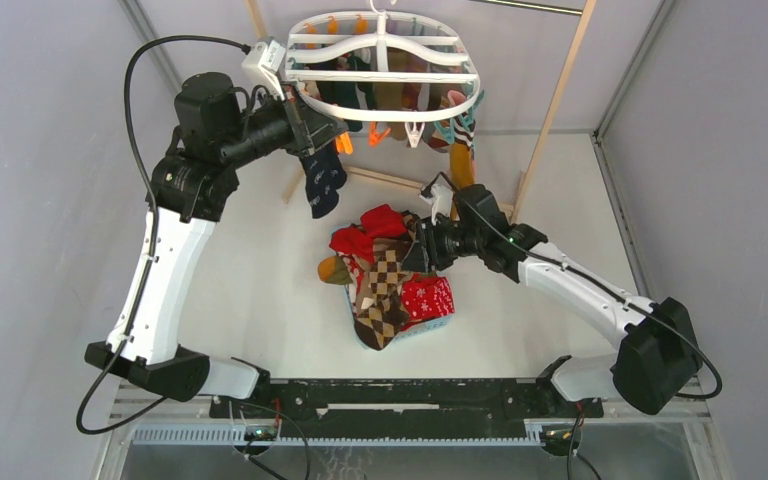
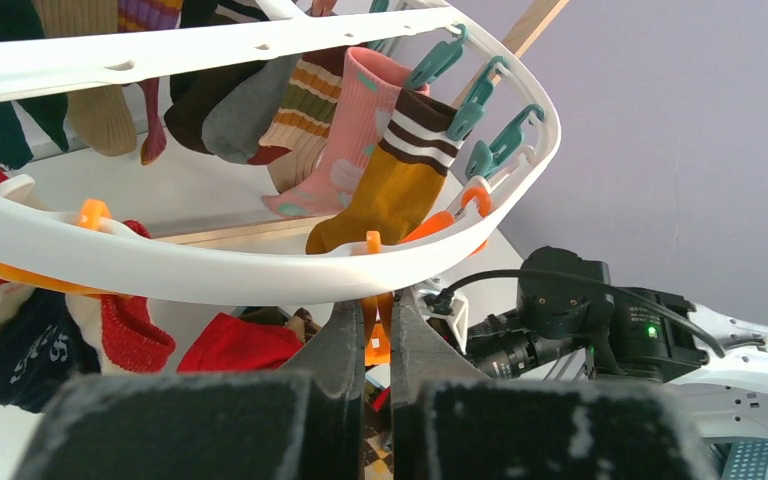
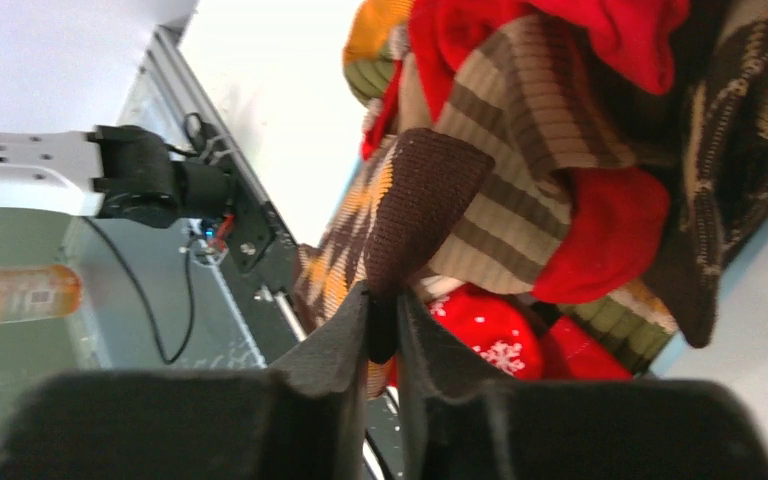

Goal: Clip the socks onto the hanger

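Observation:
At the white hanger's [image 2: 290, 280] front rim, my left gripper is shut on an orange clip [image 2: 377, 345] that hangs from it. My right gripper is at the sock pile, its fingers closed around the dark brown cuff of a checkered sock [image 3: 425, 190]. From above, this sock [image 1: 378, 290] drapes over the pile with its toe towards the front, and the right gripper [image 1: 415, 250] is at its back right. Socks such as a mustard one with a striped cuff [image 2: 400, 180] hang from teal clips [image 2: 475, 105].
Under the pile stands a light blue basket [image 1: 430, 327], holding red and striped socks. A dark patterned sock [image 1: 322, 183] hangs below the hanger's left side. Wooden poles [image 1: 563, 75] flank the hanger. White table surface is clear on both sides of the basket.

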